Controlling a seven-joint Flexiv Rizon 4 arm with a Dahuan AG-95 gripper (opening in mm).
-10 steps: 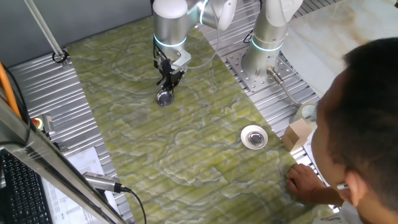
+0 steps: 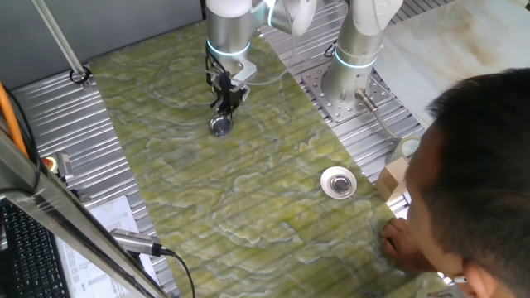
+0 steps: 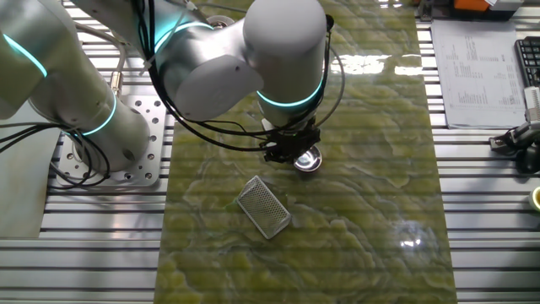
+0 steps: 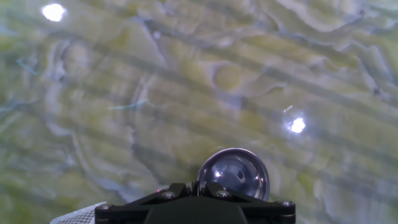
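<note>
A small shiny metal bowl (image 2: 219,125) is at my gripper (image 2: 225,111), over the far part of the green marbled mat. In the wrist view the gripper has its fingertips together at the left rim of the bowl (image 4: 235,175), shut on that rim. From the other side, the bowl (image 3: 309,159) shows right against the gripper (image 3: 293,150), its mouth facing up. How high it hangs above the mat is hard to tell. A metal grater (image 3: 263,207) lies flat on the mat close by; its corner (image 4: 81,216) shows at the bottom of the wrist view.
A white dish (image 2: 326,183) with a round metal piece in it stands near the mat's right edge. Beside that edge a person (image 2: 476,165) rests a hand (image 2: 402,242) on the mat. A black cable device (image 2: 137,242) lies at the left. The mat's middle is clear.
Gripper and metal bowl have shifted together slightly upward in exterior view 1. The person's head has leaned a little; the white dish has stayed put.
</note>
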